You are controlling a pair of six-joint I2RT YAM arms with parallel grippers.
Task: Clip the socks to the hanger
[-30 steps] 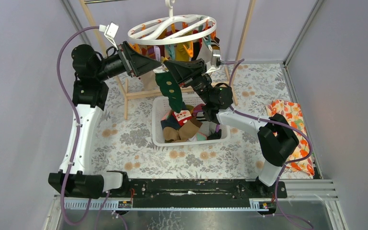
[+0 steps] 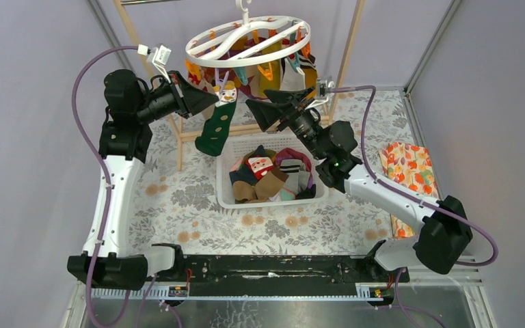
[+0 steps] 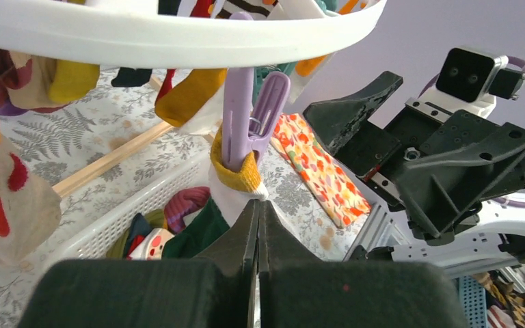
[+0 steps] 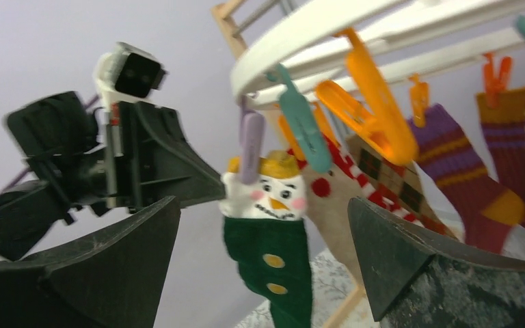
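A green sock (image 2: 220, 128) with a snowman face and mustard cuff hangs from the purple clip (image 3: 238, 113) on the left front rim of the white round hanger (image 2: 198, 56). The clip is closed over the cuff. In the left wrist view, my left gripper is shut, its fingertips pinching the sock's white fabric just below the clip. My right gripper (image 2: 256, 98) stands open to the right of the sock, clear of it. In the right wrist view its fingers (image 4: 119, 256) are wide apart with nothing held between them.
Several other socks hang from clips around the hanger. Below stands a white basket (image 2: 224, 193) of loose socks. A patterned orange cloth (image 2: 410, 171) lies at the right. A wooden frame (image 2: 350, 44) rises behind the hanger.
My right gripper has opened and backed off to the right. The sock has swung left and hangs from the clip.
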